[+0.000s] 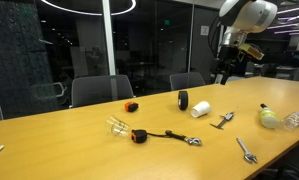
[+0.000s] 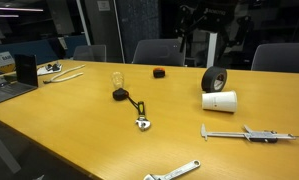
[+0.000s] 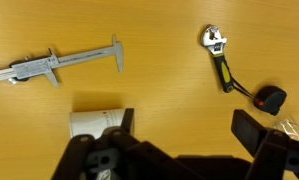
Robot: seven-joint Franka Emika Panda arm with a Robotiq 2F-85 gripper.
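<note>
High over the right part of the table, my gripper [image 1: 227, 68] hangs clear of everything. The wrist view shows its two dark fingers [image 3: 247, 130] spread wide, with only tabletop between them. Beside one finger lies a white cup [image 3: 94, 122] on its side, partly covered by the gripper. A silver caliper [image 3: 54, 62] and an adjustable wrench [image 3: 224, 70] with a black and yellow handle lie farther up that view. Near the wrench's handle end is a black and orange tape measure [image 3: 270, 98]. A black roll [image 2: 214, 80] stands upright behind the cup.
A clear glass item [image 1: 118, 126] stands left of the tape measure, and a second red-black tape measure [image 1: 131, 106] sits behind. Toward the right are a silver wrench [image 1: 247, 151], a yellow-green bottle [image 1: 268, 118] and a clear container [image 1: 294, 120]. The table's [image 1: 59, 145] left half is mostly bare.
</note>
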